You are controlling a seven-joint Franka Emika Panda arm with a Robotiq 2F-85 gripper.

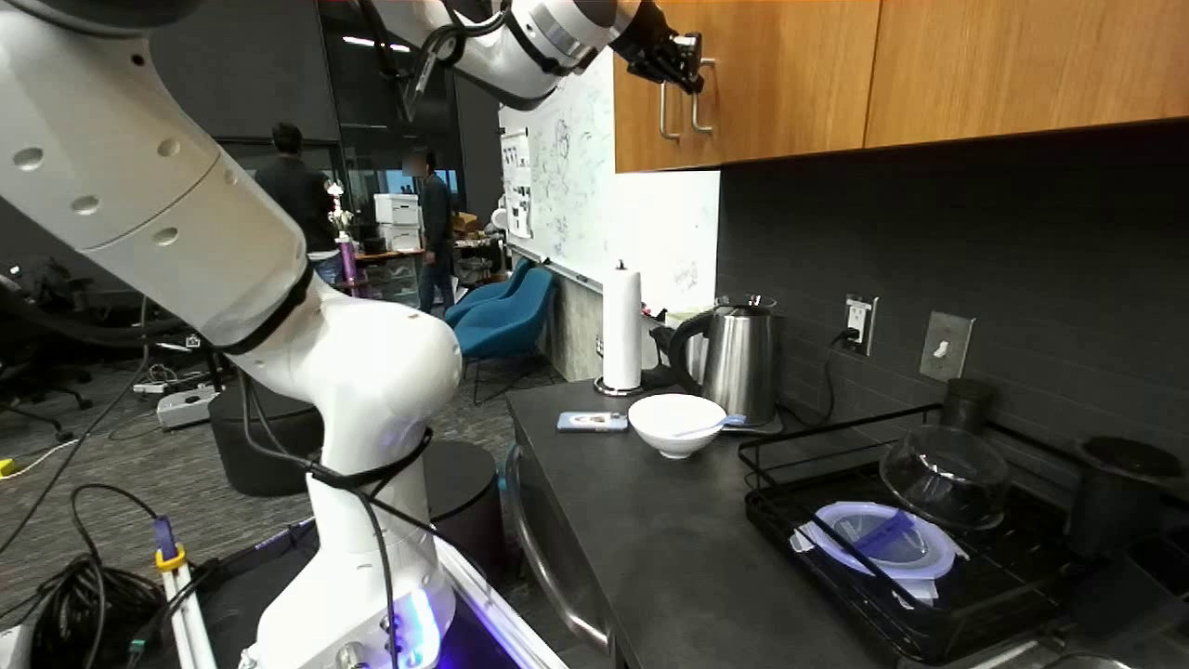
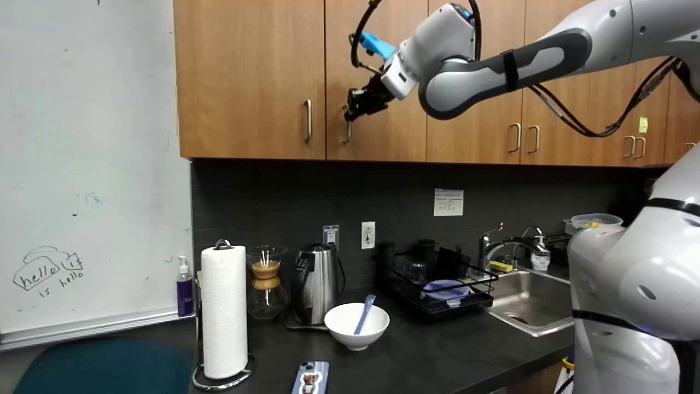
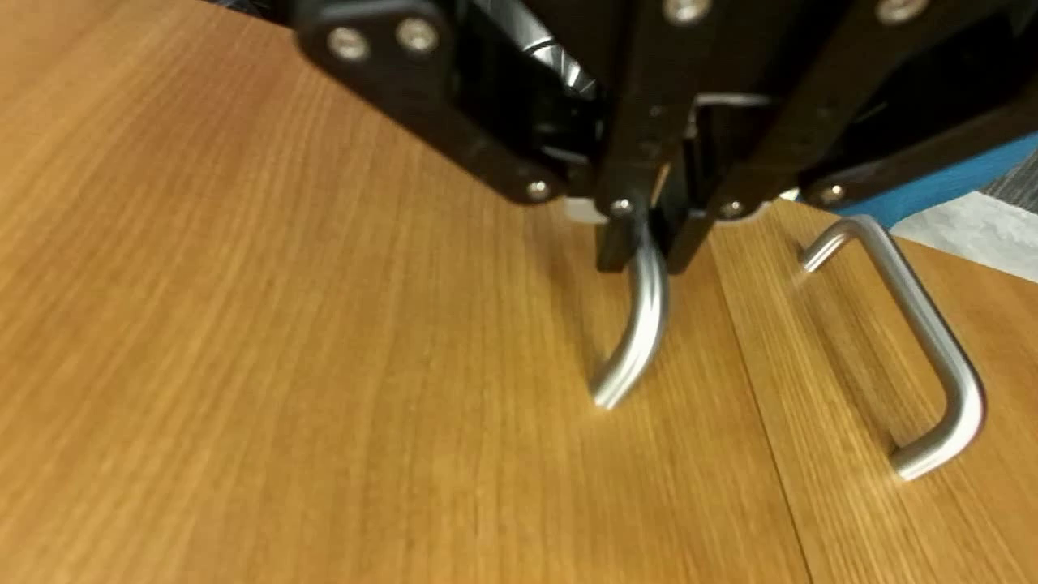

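Two wooden upper cabinet doors meet at a narrow seam, and both look closed. In the wrist view my gripper is shut on the metal handle of one door; the handle's lower bend shows below the fingers, and its upper part is hidden by them. The neighbouring door's handle is free, off to the right. From exterior view 2, my gripper sits at the upper end of the gripped handle, with the other handle to its left.
Below on the dark counter stand a white bowl with a blue utensil, a steel kettle, a paper towel roll and a phone. A black dish rack is beside the sink.
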